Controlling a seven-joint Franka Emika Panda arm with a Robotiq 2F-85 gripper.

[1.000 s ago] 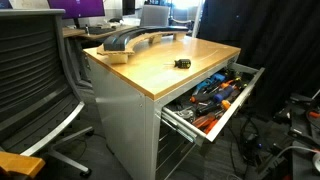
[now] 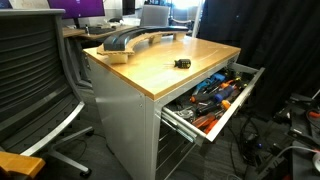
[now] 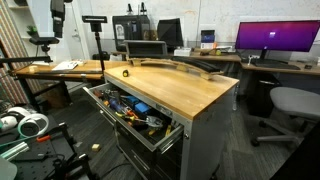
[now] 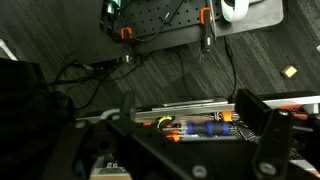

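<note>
In the wrist view my gripper is open, its dark fingers (image 4: 128,107) wide apart with nothing between them. Beneath it lies part of an open drawer (image 4: 160,107) filled with hand tools, among them blue-handled tools (image 4: 210,129). The same drawer (image 2: 192,133) juts from a white cabinet (image 2: 135,125) in exterior view 1, holding several red, orange and blue tools. A small dark object with a yellowish end (image 2: 182,63) rests on the wooden top (image 2: 160,75), near its edge over the drawer. No gripper can be made out clearly in exterior view 1.
Curved dark and wooden pieces (image 2: 122,45) occupy the far end of the top. An office chair (image 2: 38,85) stands beside the cabinet. Cables (image 4: 85,75) run over the dark floor, where a small yellowish block (image 4: 289,72) lies. Much of the wooden top (image 3: 185,88) is bare.
</note>
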